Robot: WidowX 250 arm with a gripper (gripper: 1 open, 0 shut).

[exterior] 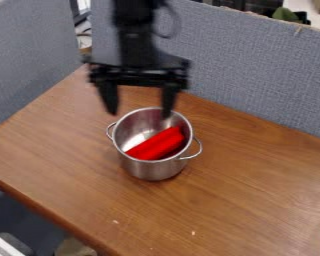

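A steel pot (149,165) with two side handles rests on the wooden table, and a red cylindrical object (156,144) lies inside it. My dark gripper (141,95) hangs above the pot, motion-blurred, its two fingers spread wide on either side with nothing visible between them.
Grey padded walls border the table at the back and left. The bare wooden table (256,200) is clear to the right of the pot and in front of it. A dark gap lies beyond the table's left front edge.
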